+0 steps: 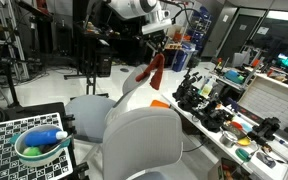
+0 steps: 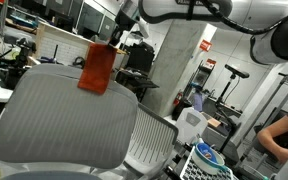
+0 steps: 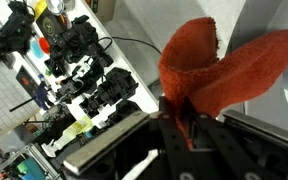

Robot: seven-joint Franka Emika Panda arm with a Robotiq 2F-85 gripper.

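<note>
A red-orange cloth (image 2: pixel 97 69) hangs from my gripper (image 2: pixel 111 43) over the top of a grey chair back (image 2: pixel 59 118). Seen from the wrist, the gripper is shut on the gathered cloth (image 3: pixel 229 75), whose folds spread out beyond the fingers. In exterior view 1 the cloth (image 1: pixel 152 71) hangs by the top of a farther chair. Whether its lower end rests on the chair back or only hangs against it, I cannot tell.
A nearer grey chair back (image 1: pixel 144 148) stands in front. At the left, a bowl with coloured things (image 1: pixel 42 144) sits on a checkered surface (image 1: pixel 6 160). A white table (image 1: pixel 274 100) crowded with black equipment runs along the right.
</note>
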